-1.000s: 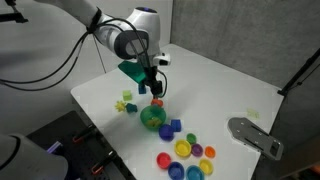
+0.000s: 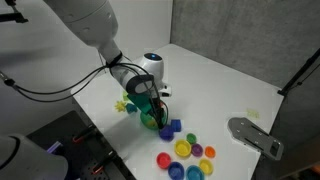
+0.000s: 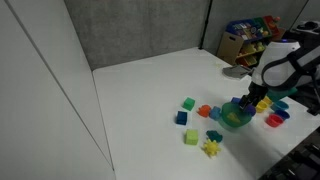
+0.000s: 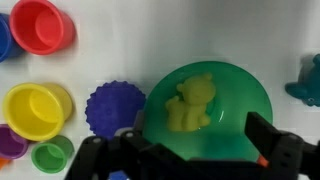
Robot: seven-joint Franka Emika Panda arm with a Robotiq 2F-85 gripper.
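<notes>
In the wrist view a yellow bear-shaped toy lies inside a round green bowl. Over the bowl's near part stands my gripper, its two dark fingers wide apart with nothing held between them. From the first exterior view the arm reaches down and its gripper is low at the green bowl, covering part of it. The second exterior view also has the green bowl below the arm.
Beside the bowl sit a dark blue scalloped piece and several coloured cups, including a yellow cup and a red cup. A teal toy lies on the other side. A grey metal tray rests farther off; the table between is partly clear.
Over the last second the arm has come down, from well above the table to low at the green bowl. The bowl and the cups stay where they were.
</notes>
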